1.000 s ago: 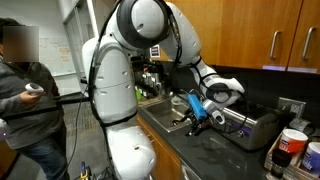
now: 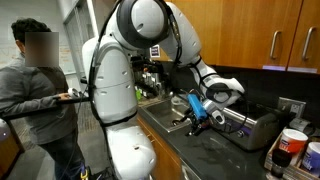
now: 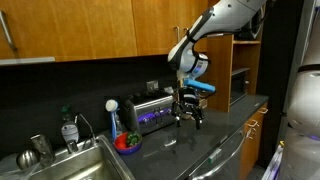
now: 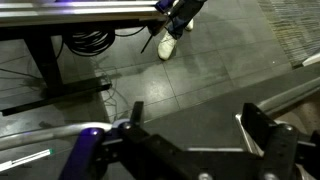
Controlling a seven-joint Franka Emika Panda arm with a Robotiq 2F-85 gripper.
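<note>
My gripper (image 3: 189, 122) hangs above the dark countertop (image 3: 160, 165), pointing down over a clear stretch near its front edge. In the wrist view the gripper has its dark fingers spread well apart at the bottom of the picture, and nothing shows between them. Past them lie the counter's dark edge (image 4: 215, 112) and the tiled floor (image 4: 165, 85). No object is close beneath the gripper in that view.
Behind the arm stands a silver toaster (image 3: 150, 106). A red bowl (image 3: 133, 139) sits by the sink (image 3: 82, 162). Cups, among them a red-and-white one (image 2: 293, 139), stand at the counter's right end in exterior view 1. A person (image 2: 42, 75) stands at far left.
The arm and the things on the counter look unmoved. At left, the person has shifted rightward and turned; a white item in their hand a second ago is now less visible.
</note>
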